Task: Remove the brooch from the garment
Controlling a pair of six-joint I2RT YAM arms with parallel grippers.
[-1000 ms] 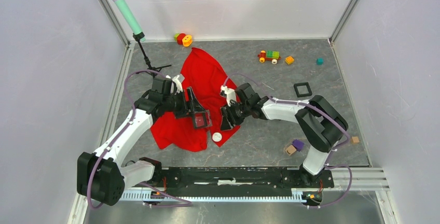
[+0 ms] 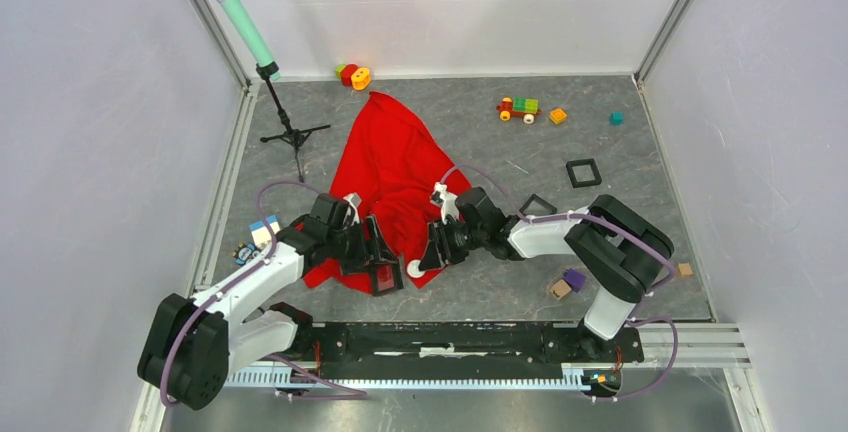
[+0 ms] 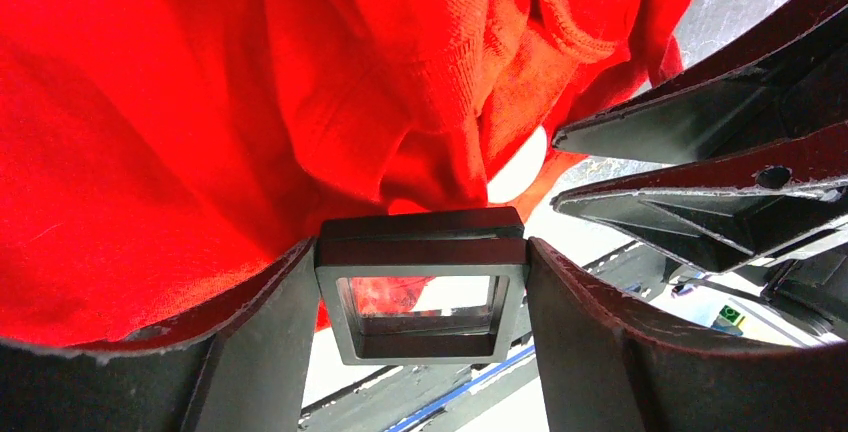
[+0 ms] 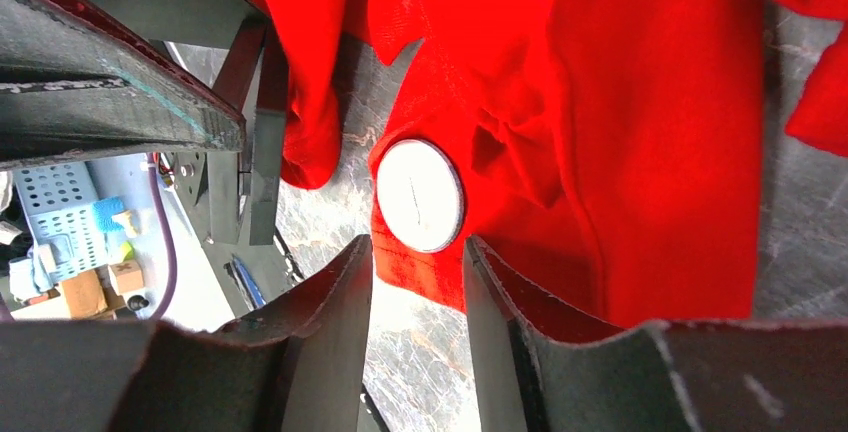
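Note:
The red garment (image 2: 385,167) is spread in folds on the grey floor. Near its lower corner lies a round white disc, the brooch (image 4: 420,195), flat against the cloth. My right gripper has its fingertips just short of the disc, a narrow gap between them. Cloth and floor show through that gap, and the disc sits beyond the tips; nothing is gripped. A black square frame (image 3: 425,352) is clamped in my left gripper, held over the garment's lower edge, left of the disc in the top view.
A second black frame (image 2: 583,173) lies at right, another dark one (image 2: 538,205) beside the right forearm. Toy blocks and a toy train (image 2: 518,108) stand at the back. A tripod (image 2: 290,136) is at back left. The two grippers are close together.
Both grippers have come down toward the front edge in the top view, the left one carrying the black frame. The right fingers are now closer to the white disc. The garment stays roughly in place.

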